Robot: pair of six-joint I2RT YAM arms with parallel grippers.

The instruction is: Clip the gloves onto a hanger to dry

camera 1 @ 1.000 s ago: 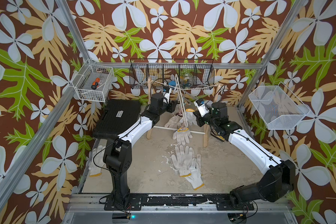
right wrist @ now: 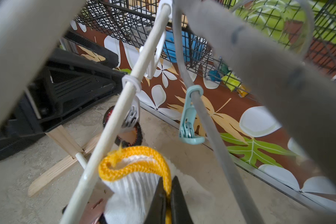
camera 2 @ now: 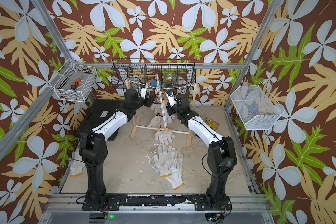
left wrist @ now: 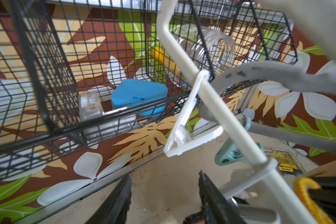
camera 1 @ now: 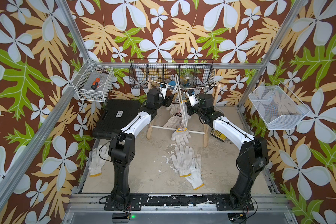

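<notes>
My left gripper stands open beside a white clip hanging on a white hanger bar, with a teal clip behind the bar. My right gripper is shut on the yellow cuff of a white glove, held up between the hanger bars; the teal clip and white clips hang above it. In the top views, a glove hangs at the front of the hanger, two gloves lie in front on the floor, and another lies at the left.
A black wire basket hangs behind the hanger. A white wire basket is left, a white mesh basket right. A black case lies left of the wooden stand. Bare floor surrounds the front gloves.
My right arm has moved back and slightly left into the hanger, bringing the glove with it. My left gripper has shifted back and slightly left at the hanger.
</notes>
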